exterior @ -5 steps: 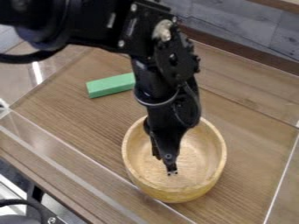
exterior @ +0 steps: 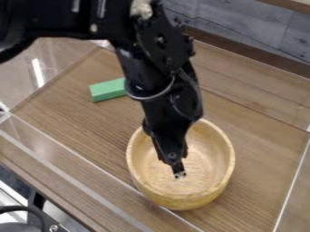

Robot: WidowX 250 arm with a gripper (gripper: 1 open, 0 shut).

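Observation:
My black gripper [exterior: 173, 159] reaches down from the top over a round light wooden bowl [exterior: 194, 188], its fingertips hanging inside or just above the bowl's interior. The gripper is shut, and I see nothing held between its fingers. The arm hides the back left part of the bowl's rim.
A green block [exterior: 107, 89] lies on the wooden table [exterior: 72, 122] at the upper left, partly behind the arm. Grey wooden boards stand along the back. The table right of the bowl is clear. Black cables show at the lower left corner.
My gripper has risen slightly over the bowl, and the arm's upper part has shifted a little left. The bowl has not visibly moved.

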